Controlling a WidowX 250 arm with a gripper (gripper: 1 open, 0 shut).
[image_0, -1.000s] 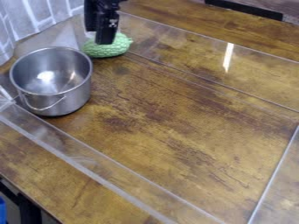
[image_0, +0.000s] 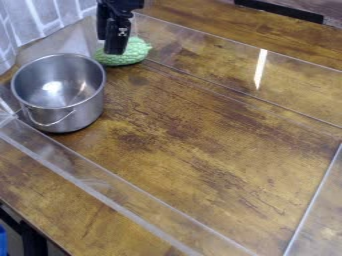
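Observation:
My black gripper (image_0: 115, 40) is at the top left, over the left end of a green knobbly object (image_0: 131, 52) that rests on the wooden table. Its fingers are too small and dark to tell whether they are open or shut. A steel pot (image_0: 58, 93) stands at the left, in front of the green object.
Clear plastic walls (image_0: 311, 200) edge the work area, with a pale crumpled covering (image_0: 30, 22) at the back left. The middle and right of the wooden table (image_0: 201, 130) are bare.
The pot has not moved.

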